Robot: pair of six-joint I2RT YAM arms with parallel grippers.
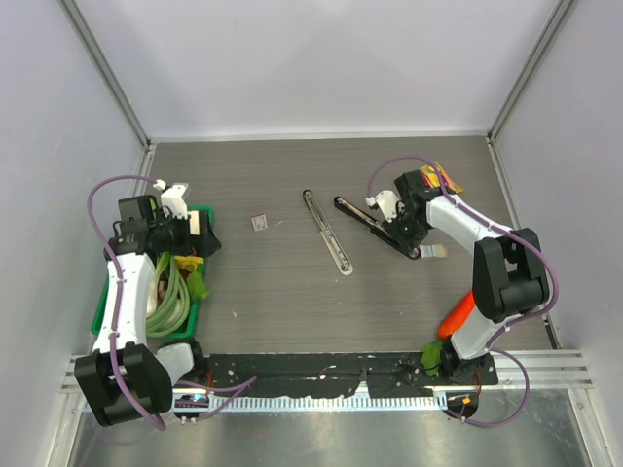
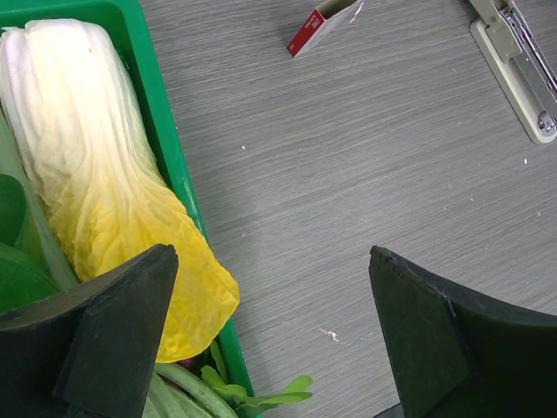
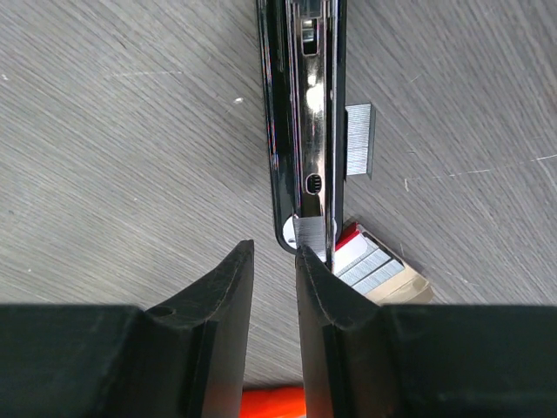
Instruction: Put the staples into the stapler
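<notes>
The black stapler (image 3: 277,131) lies opened out on the table, its shiny metal magazine (image 3: 312,113) facing up. A short silver staple strip (image 3: 310,232) sits at the magazine's near end. Just in front of that end is my right gripper, its fingers slightly apart; bare table shows in the gap, and the right fingertip (image 3: 305,259) is beside the strip, contact unclear. Another staple strip (image 3: 359,139) rests against the stapler's right side. A staple box (image 3: 396,266) with strips showing lies close by. Over the green basket (image 2: 170,131), my left gripper is open and empty.
A second, silver-white stapler (image 1: 329,233) lies mid-table, with a small red-and-white box (image 2: 326,26) to its left. An orange carrot (image 1: 458,313) is near the right arm's base, and a colourful packet (image 1: 450,177) lies behind the right gripper. Centre-front table is clear.
</notes>
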